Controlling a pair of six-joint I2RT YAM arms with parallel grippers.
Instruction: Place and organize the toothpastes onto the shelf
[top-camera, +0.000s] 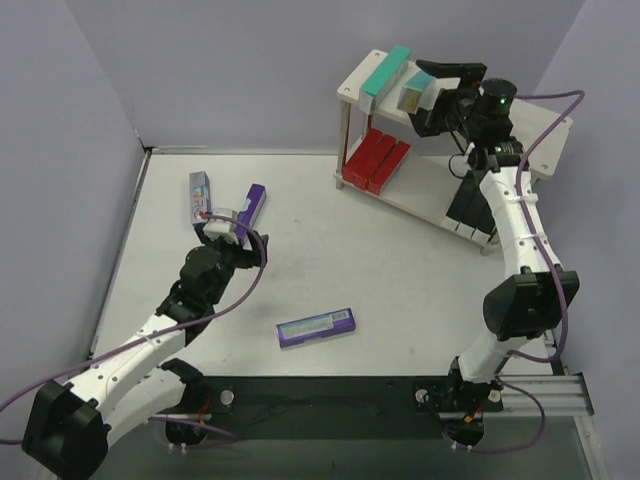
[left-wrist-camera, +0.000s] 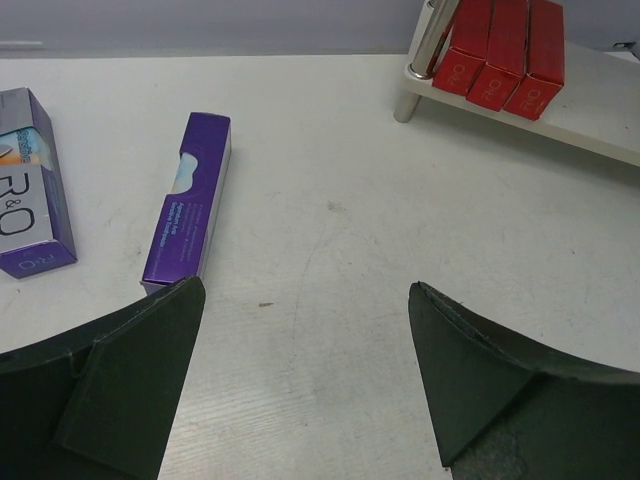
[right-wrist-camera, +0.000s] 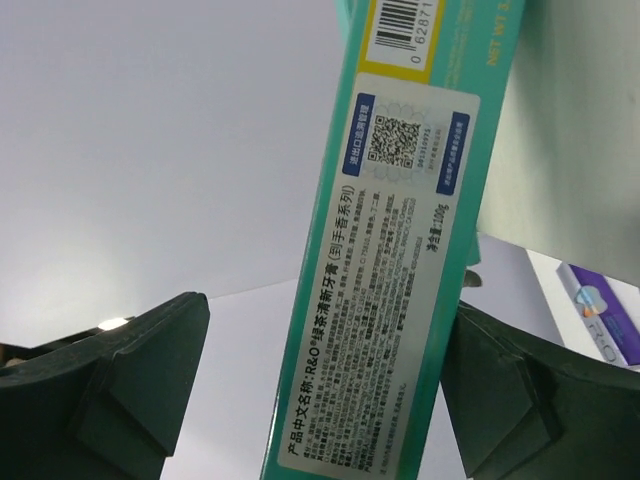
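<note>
On the upper shelf (top-camera: 362, 68) stands one teal toothpaste box (top-camera: 386, 74). To its right is a second teal toothpaste box (top-camera: 413, 93), between the fingers of my right gripper (top-camera: 421, 97). In the right wrist view this box (right-wrist-camera: 380, 280) shows its labelled side; the fingers stand wide, with a clear gap to the left finger (right-wrist-camera: 165, 365) and the right finger close by the box. My left gripper (top-camera: 232, 236) is open and empty over the table. Beyond it lie a purple box (left-wrist-camera: 187, 205) and a grey-and-purple box (left-wrist-camera: 30, 190).
Red boxes (top-camera: 375, 160) fill the left of the lower shelf, and black boxes (top-camera: 470, 205) its right end. Another purple box (top-camera: 316, 327) lies near the table's front. Much of the table's middle and right is bare.
</note>
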